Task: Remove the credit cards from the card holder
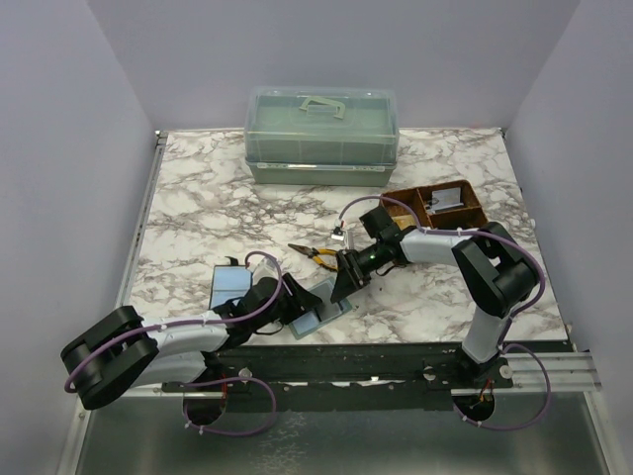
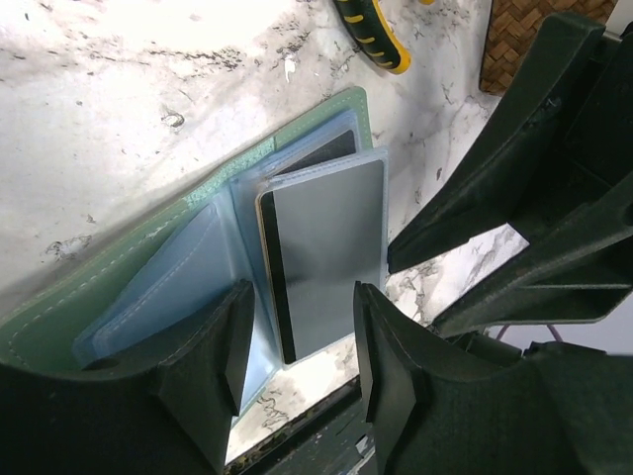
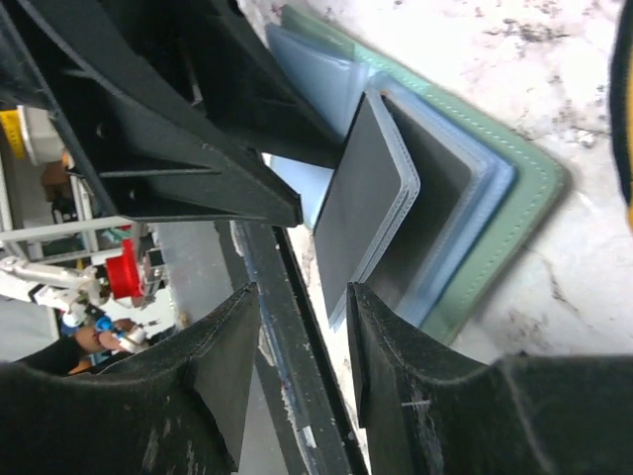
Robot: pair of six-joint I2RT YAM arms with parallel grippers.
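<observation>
The card holder (image 2: pixel 109 267), green with pale blue sleeves, lies open on the marble near the front edge (image 1: pixel 316 307). A grey card sits at its right part, seen tilted up from a darker layer (image 3: pixel 425 237) in the right wrist view. My left gripper is down on the holder; whether it is shut on anything is unclear, as its fingertips straddle the card's lower-left edge. My right gripper hangs open just above the holder's right end, one fingertip by the card's edge.
Yellow pliers (image 1: pixel 316 252) lie just behind the holder. A woven divided box (image 1: pixel 445 198) is at back right, a lidded green container (image 1: pixel 321 139) at the back, and a pale blue object (image 1: pixel 229 282) at left. The back left is clear.
</observation>
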